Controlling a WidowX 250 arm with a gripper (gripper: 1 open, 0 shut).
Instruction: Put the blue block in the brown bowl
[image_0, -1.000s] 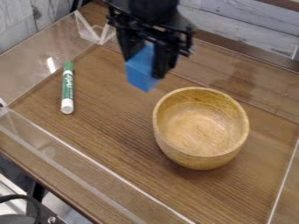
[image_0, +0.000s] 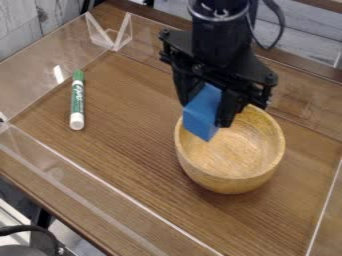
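Note:
A blue block (image_0: 203, 112) is held between the fingers of my black gripper (image_0: 205, 108), which is shut on it. The block is tilted and hangs over the left rear part of the brown bowl (image_0: 234, 182). Part of the bowl's far rim is hidden behind the gripper and block. The visible inside of the bowl is bare.
A green and white marker (image_0: 76, 100) lies on the wooden surface at the left. Behind it, near the back left, is a clear wire-like stand (image_0: 111, 33). A black cable (image_0: 30, 240) sits in the lower left corner. Open wood (image_0: 120, 165) lies left of the bowl.
The gripper has moved to the right and toward the camera, carrying the blue block from left of the bowl to over its rear left part. Bowl and marker have stayed put.

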